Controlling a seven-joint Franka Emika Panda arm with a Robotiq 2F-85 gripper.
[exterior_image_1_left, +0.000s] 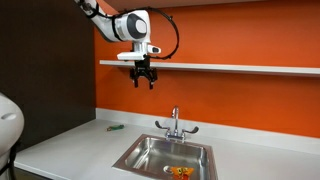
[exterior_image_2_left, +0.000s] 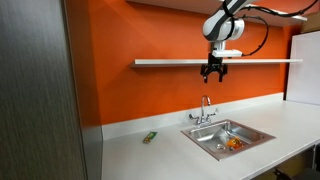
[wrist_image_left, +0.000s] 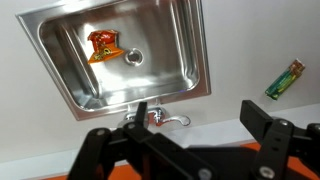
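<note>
My gripper (exterior_image_1_left: 144, 83) hangs high above the counter, near the shelf's height, pointing down. Its two fingers stand wide apart with nothing between them; in the wrist view the dark fingers (wrist_image_left: 268, 128) frame an empty gap. An orange-red packet (wrist_image_left: 104, 45) lies in the sink basin (wrist_image_left: 150, 35), beside the drain. On the bare counter sits a small green packet (wrist_image_left: 285, 79), which exterior view 2 shows as a green item (exterior_image_2_left: 150, 137) well to the left of the sink. Neither packet is touched by the gripper.
A faucet (exterior_image_1_left: 176, 125) with two side handles rises behind the sink. The white shelf (exterior_image_1_left: 230, 69) runs along the orange wall, close to the gripper. Wide stretches of the white counter (exterior_image_2_left: 120, 158) are clear.
</note>
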